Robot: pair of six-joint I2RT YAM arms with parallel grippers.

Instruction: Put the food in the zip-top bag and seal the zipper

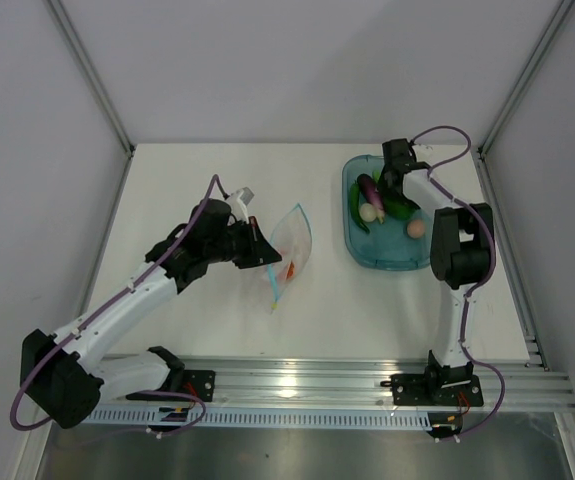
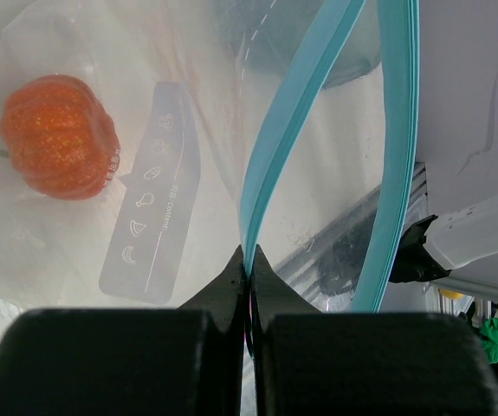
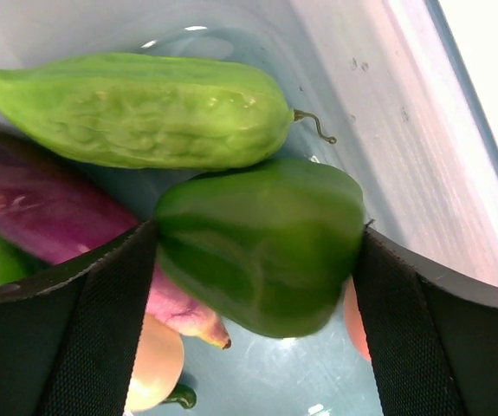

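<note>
The clear zip top bag (image 1: 290,245) stands open mid-table, a small orange pumpkin (image 2: 58,139) inside. My left gripper is shut at the blue zipper strip (image 2: 279,139) along its rim. At the right, my right gripper (image 1: 399,180) is down in the blue bin (image 1: 367,258), its fingers either side of a green pepper (image 3: 257,243); whether they grip it is unclear. Around it lie a light green bitter melon (image 3: 136,108), an eggplant (image 3: 41,199) and a pale round item (image 3: 151,364).
The bin's near part is mostly bare around an egg-like item (image 1: 416,228). The table's left and front are clear apart from the left arm.
</note>
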